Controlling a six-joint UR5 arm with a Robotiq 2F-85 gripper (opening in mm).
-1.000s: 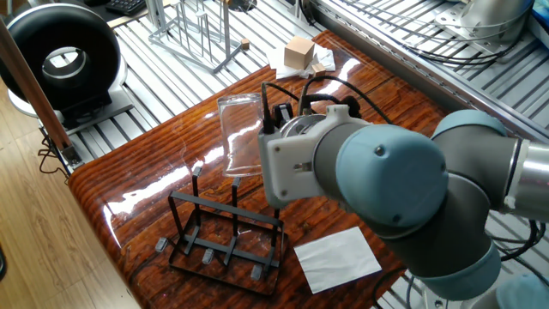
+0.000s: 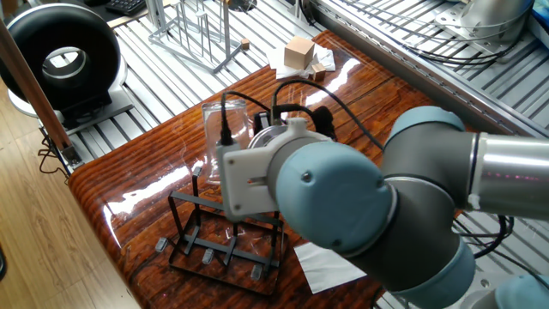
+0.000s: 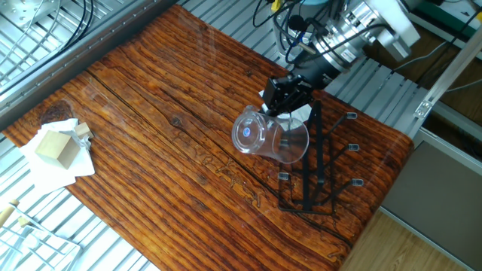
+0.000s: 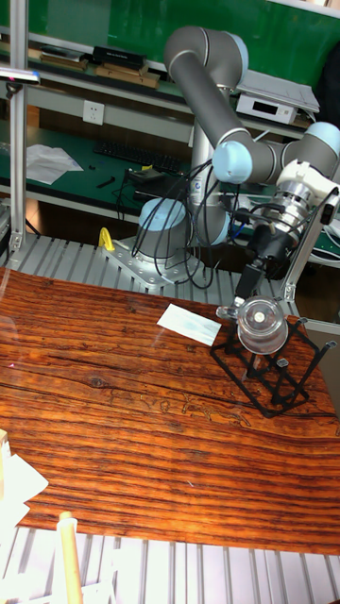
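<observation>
A clear cup (image 3: 258, 135) is off the table, and my gripper (image 3: 271, 108) is shut on it at its side, near what looks like a handle. In the third exterior view the cup (image 4: 263, 328) appears bottom-up, over or in front of the black wire rack (image 4: 294, 391), beneath the gripper (image 4: 243, 298). From the first exterior view the cup (image 2: 220, 137) shows beyond the wrist, and the rack (image 2: 230, 251) stands nearer the camera. My fingers are hidden there by the wrist. Whether cup and rack touch, I cannot tell.
A white sheet (image 2: 324, 268) lies beside the rack. At the table's other end, a wooden block (image 3: 58, 149) and a smaller one (image 3: 83, 130) rest on white paper. Much of the wooden table (image 4: 110, 412) is bare. A silver rack (image 2: 199, 39) stands beyond the table.
My arm has moved left in the first exterior view, carrying the cup along. The wrist now covers part of the rack's right side; the rack and white sheet have stayed put.
</observation>
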